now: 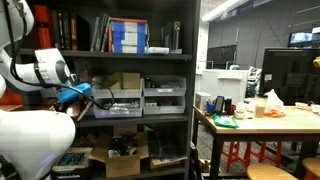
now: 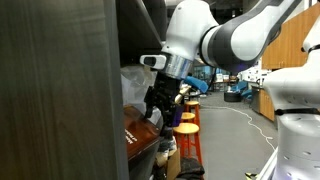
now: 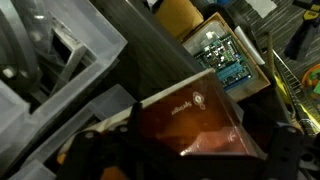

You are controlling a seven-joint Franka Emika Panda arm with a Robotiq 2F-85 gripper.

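Note:
A reddish-brown box or book [image 3: 195, 112] with small pale lettering fills the lower middle of the wrist view. My open gripper hangs over it, dark fingers spread toward either side. Whether they touch it I cannot tell. In the second exterior view the brown item [image 2: 140, 128] juts from the shelving, just below and left of the gripper [image 2: 158, 98]. From the first exterior view, the arm [image 1: 45, 70] reaches in from the left toward the shelves; its fingertips are too small to make out there.
Clear plastic bins [image 1: 165, 101] stand on the middle shelf, and books [image 1: 130, 37] line the one above. A cardboard box of loose items [image 1: 122, 155] sits low down. At the right is a cluttered wooden table [image 1: 270, 124]. The shelf's dark side panel [image 2: 60, 90] is close to the arm.

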